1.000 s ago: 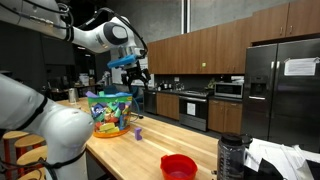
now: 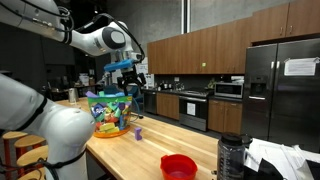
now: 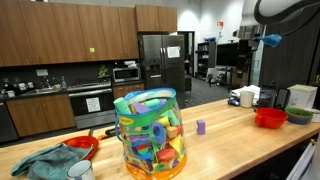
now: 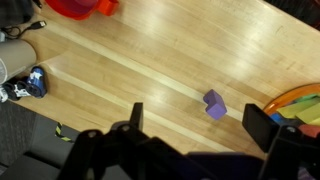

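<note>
Upright and alone on the wooden table is a small purple block (image 2: 138, 134), seen also as a purple block (image 4: 215, 104) in the wrist view. My gripper is high above the table, its fingers wide apart and nothing between them. In the wrist view the block appears within the gap, nearer the right finger, but well below it. A red bowl (image 2: 179, 167) rests on the table away from the block; part of this red bowl (image 4: 72, 6) shows at the wrist view's top edge.
A tall clear container (image 3: 150, 135) full of colourful toys stands beside the block. A black canister (image 2: 231, 155) is near the red bowl. Another red dish (image 3: 82, 146) and a grey-blue cloth (image 3: 48, 162) lie beyond the container. Bare tabletop separates block and bowl.
Over the last second my gripper has come down slightly. The block, bowl and container have stayed where they were.
</note>
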